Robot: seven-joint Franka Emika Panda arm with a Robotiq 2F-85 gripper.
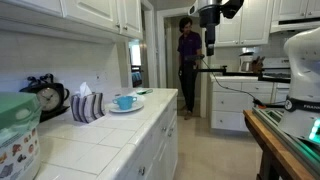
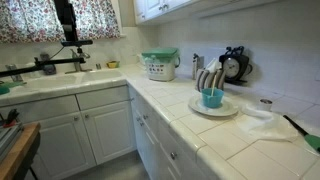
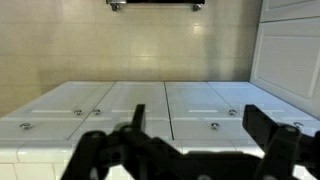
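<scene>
My gripper (image 1: pixel 210 48) hangs high above the floor, off to the side of the counter. In the wrist view the gripper is open, its two dark fingers (image 3: pixel 262 126) wide apart and nothing between them; floor and white cabinet fronts show beyond. On the white tiled counter (image 2: pixel 235 152) a teal cup (image 2: pixel 212 98) stands on a white plate (image 2: pixel 229 107), well away from the gripper. A striped holder (image 1: pixel 87 106) is right behind the plate. The cup and plate are outside the wrist view.
A lidded basket (image 2: pixel 159 66) and a dark clock (image 2: pixel 236 64) stand on the counter. Clear wrap (image 2: pixel 262 124) and a green-handled utensil (image 2: pixel 302 132) lie past the plate. A person (image 1: pixel 189 62) stands in the doorway. Open floor (image 1: pixel 205 150) lies between the counters.
</scene>
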